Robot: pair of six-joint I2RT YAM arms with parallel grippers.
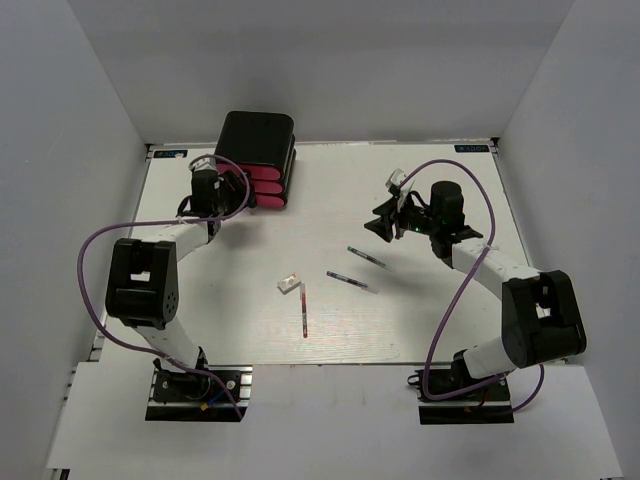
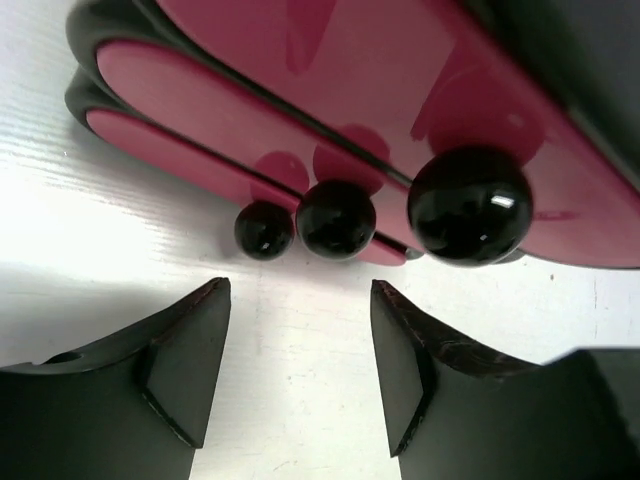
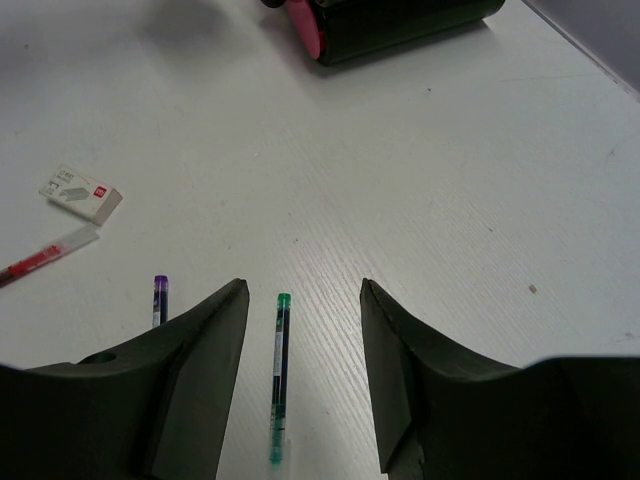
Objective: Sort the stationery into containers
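Observation:
A black cabinet [image 1: 256,138] with stacked pink-fronted drawers [image 1: 270,187] stands at the back left, its drawers apparently shut. In the left wrist view, three round black knobs [image 2: 336,219] stick out from the pink fronts. My left gripper is open just in front of them, nothing between its fingers. My right gripper hangs open and empty over the right side of the table. Near it lie a green-ended pen [image 1: 366,256] and a purple-ended pen [image 1: 351,281]. A red pen [image 1: 304,312] and a small white eraser [image 1: 289,284] lie mid-table.
Light wooden table [image 1: 330,190] is otherwise bare between the cabinet and the right arm. Grey walls [image 1: 320,70] close in the back and sides. The left arm [image 1: 150,270] covers part of the table's left side.

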